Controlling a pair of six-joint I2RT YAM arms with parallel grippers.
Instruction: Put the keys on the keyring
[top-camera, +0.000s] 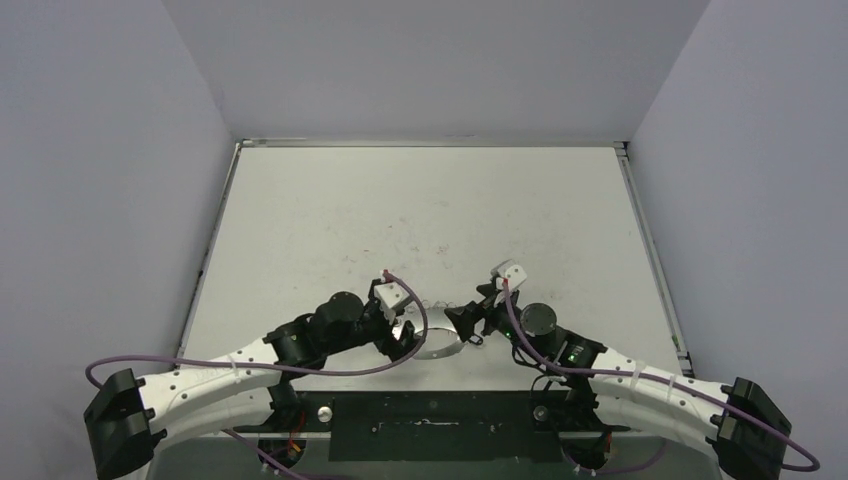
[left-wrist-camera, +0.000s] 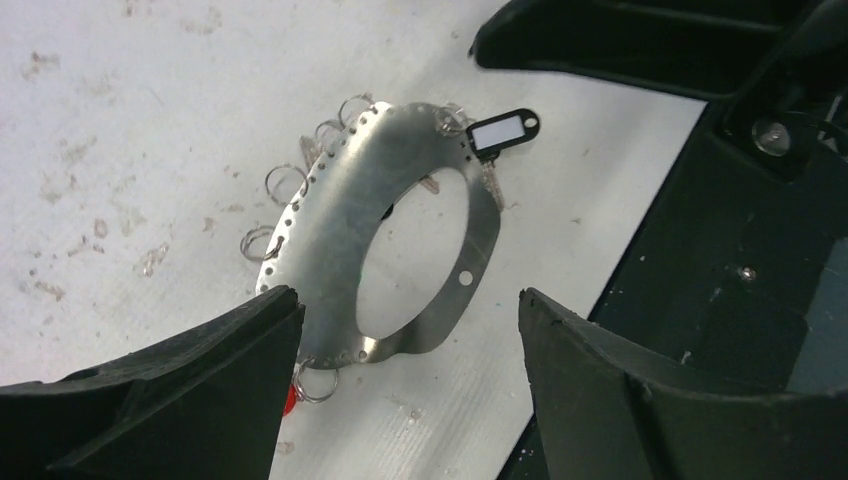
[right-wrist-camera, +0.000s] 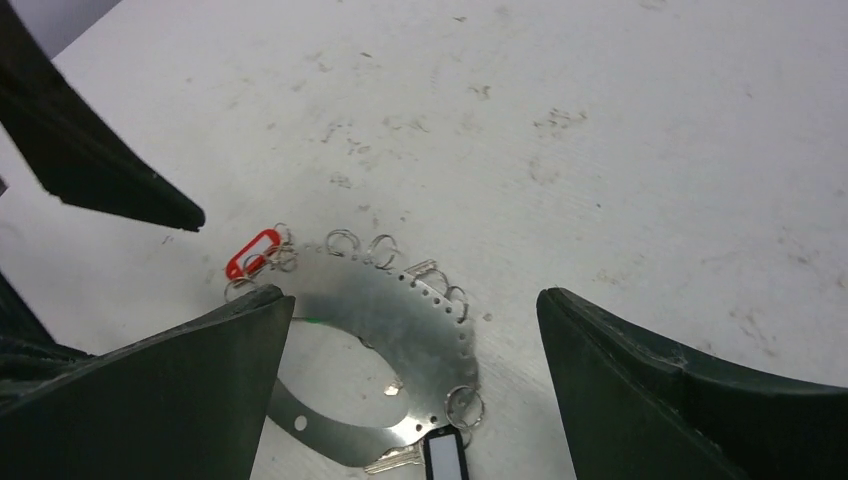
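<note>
A flat grey metal keyring plate (top-camera: 428, 350) with a large oval hole and a row of small holes lies between my grippers. Several wire rings hang on its curved edge. A black tag (left-wrist-camera: 503, 132) hangs by a ring at one end, with a key (right-wrist-camera: 393, 458) beside it. At the other end is a red tag (right-wrist-camera: 252, 253), also with rings. Another key (right-wrist-camera: 421, 268) shows at the edge. Both my left gripper and my right gripper are open above the plate, nothing between their fingers. Anything under the plate is mostly hidden.
The white table (top-camera: 430, 200) is bare beyond the plate, apart from small marks. A dark strip (top-camera: 445, 425) runs along the near edge, between the arm bases. Grey walls (top-camera: 90, 180) enclose the sides and back.
</note>
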